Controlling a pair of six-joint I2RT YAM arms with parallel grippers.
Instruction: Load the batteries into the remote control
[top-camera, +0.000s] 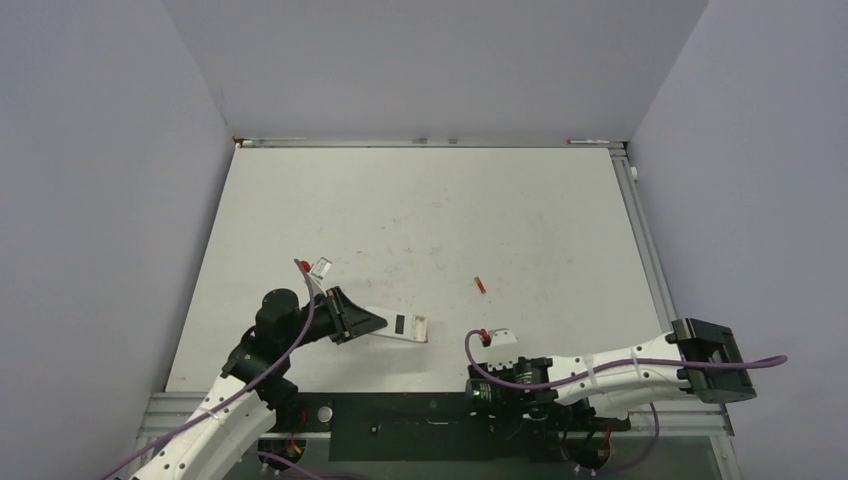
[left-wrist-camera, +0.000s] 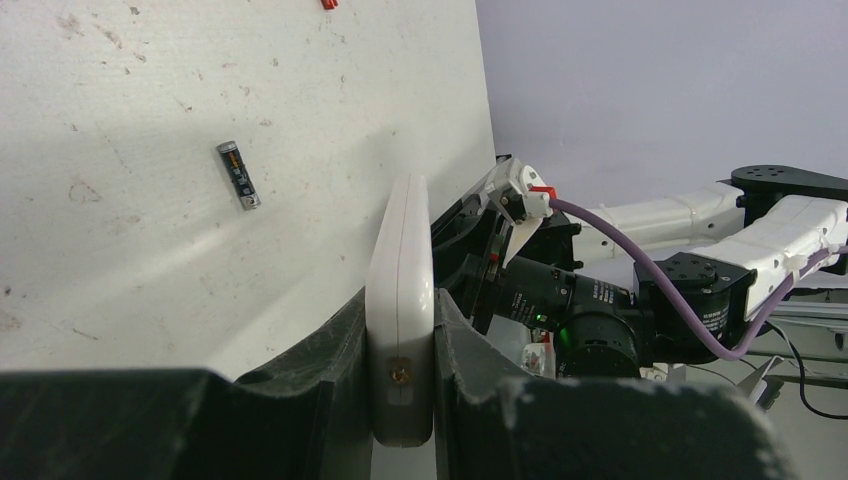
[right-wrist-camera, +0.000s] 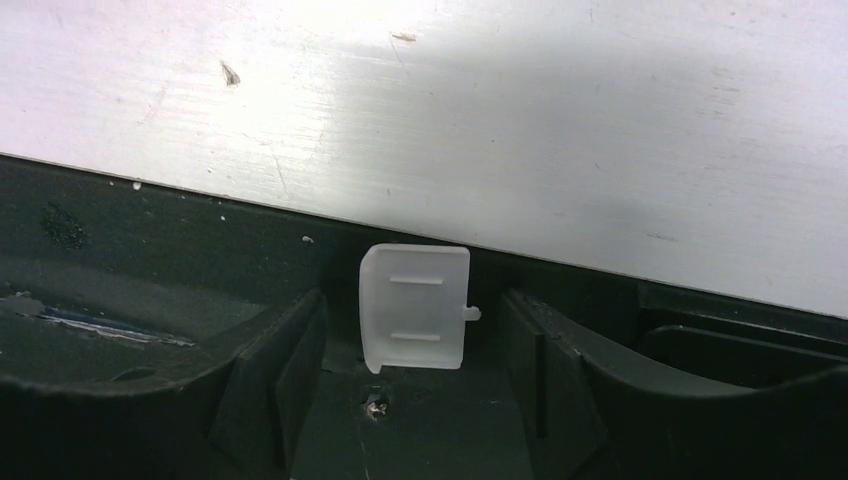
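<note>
The white remote control (top-camera: 410, 326) is clamped in my left gripper, whose dark fingers press on both sides of it. From above it shows a small dark window and an open end at the right; the left wrist view sees it edge-on. A dark battery (left-wrist-camera: 238, 175) lies on the table in the left wrist view. An orange battery (top-camera: 480, 285) rests farther right. In the right wrist view, a translucent battery cover (right-wrist-camera: 415, 320) lies between the fingers of my open right gripper, with a gap on either side.
The white table (top-camera: 400, 210) is largely bare behind the arms. Its front edge borders a dark strip (top-camera: 400, 430), where the cover lies. Grey walls (top-camera: 110, 200) stand at the sides and back.
</note>
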